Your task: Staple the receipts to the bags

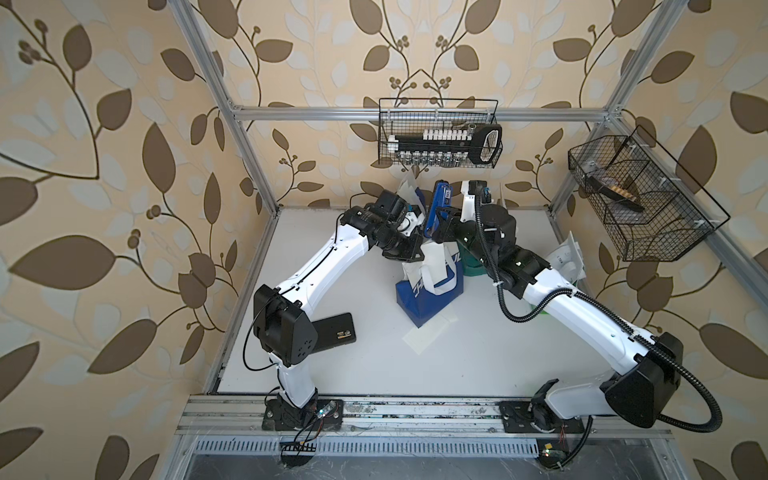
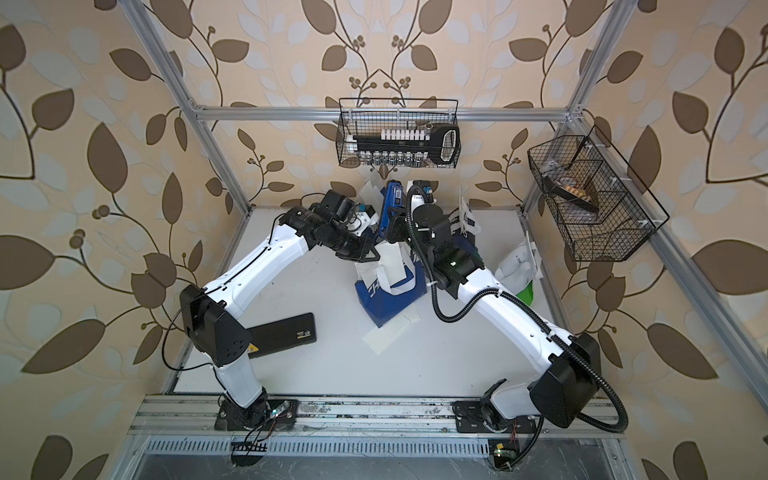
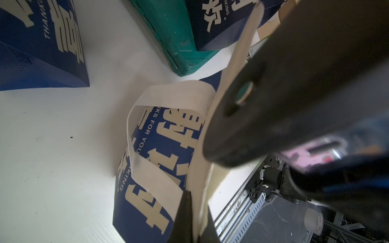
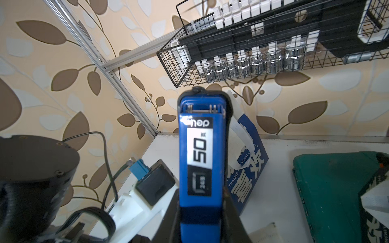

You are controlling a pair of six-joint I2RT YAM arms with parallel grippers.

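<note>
A blue-and-white paper bag (image 1: 424,302) stands mid-table, its white handle (image 3: 156,174) looping out in front. My left gripper is shut on thin white paper at the bag's top; a white receipt slip (image 1: 434,266) hangs there, though the wrist view cannot separate the slip from the bag's edge. Upright in my right gripper is the blue stapler (image 4: 199,162), held between both fingers. In the top left view the stapler leans just behind the bag's top, close to the left gripper. Whether it touches the paper is hidden.
Behind stand another blue bag (image 4: 249,174) and a green case (image 4: 324,190) with a dark bag beside it. A pale slip (image 1: 429,333) lies in front of the standing bag. At left is a flat black box (image 1: 334,330). The front right table is clear.
</note>
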